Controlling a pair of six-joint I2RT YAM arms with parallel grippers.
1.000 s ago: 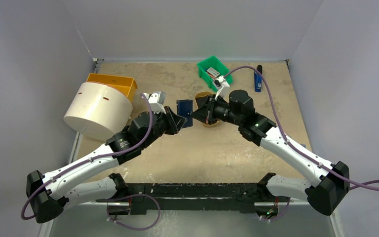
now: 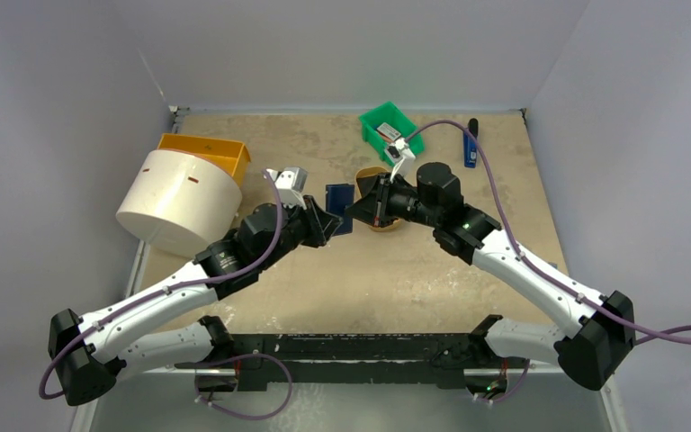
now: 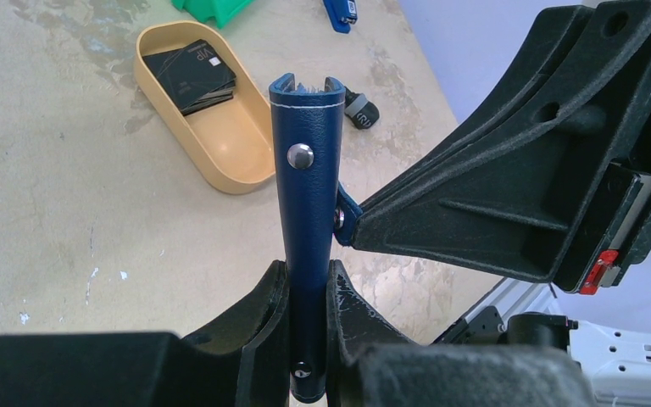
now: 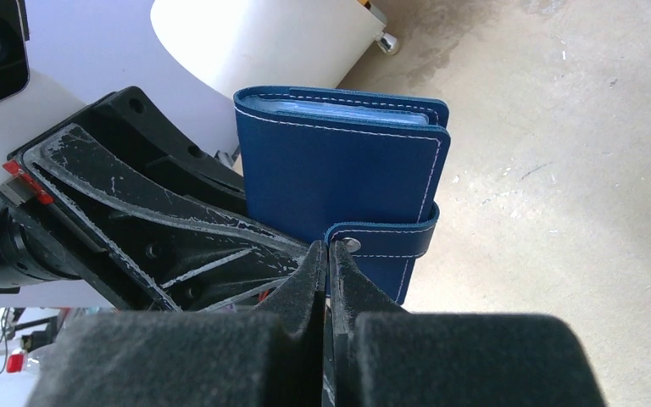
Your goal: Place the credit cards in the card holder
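The dark blue card holder [image 4: 339, 170] stands upright above the table, with my left gripper shut on its thickness. Its top edge shows clear sleeves inside. A strap [image 4: 390, 241] with a round metal snap crosses its face. My right gripper is shut, its fingertips at the strap's free end; whether the strap's edge lies between them is hidden. Seen from the left wrist, the strap's end [image 3: 347, 216] stands out from the holder and meets the right fingertips. Black cards [image 3: 191, 75] lie stacked in a tan tray [image 3: 236, 140] on the table.
Behind the tan tray is a green bin [image 2: 392, 123] with small items inside. A blue tool [image 2: 470, 148] lies at the back right. A white cylinder [image 2: 175, 202] and orange bin [image 2: 220, 151] occupy the left. The table's front middle is free.
In the top view, my left gripper and the card holder have shifted very slightly right. The right gripper has edged slightly left, and stays at the holder's side.
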